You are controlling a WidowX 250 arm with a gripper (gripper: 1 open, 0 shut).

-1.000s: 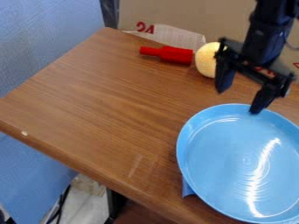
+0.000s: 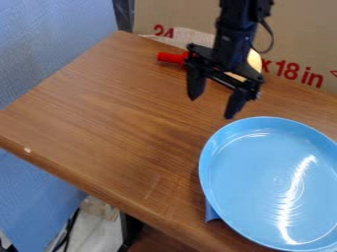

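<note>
My black gripper (image 2: 214, 96) hangs over the back middle of the wooden table, open, with nothing seen between its dark fingers, above and behind the rim of a large blue plate (image 2: 270, 182). A red object (image 2: 171, 56) lies at the back, partly behind the gripper. A yellow round object (image 2: 253, 60) is mostly hidden behind the arm.
The left and middle of the table (image 2: 99, 108) are clear. A cardboard box (image 2: 303, 39) stands along the back. A small blue item (image 2: 211, 212) lies under the plate's left edge. The table's left edge borders a blue surface.
My gripper has moved left from above the plate's right side to in front of the red and yellow objects, now largely covering the yellow one. The plate has not moved.
</note>
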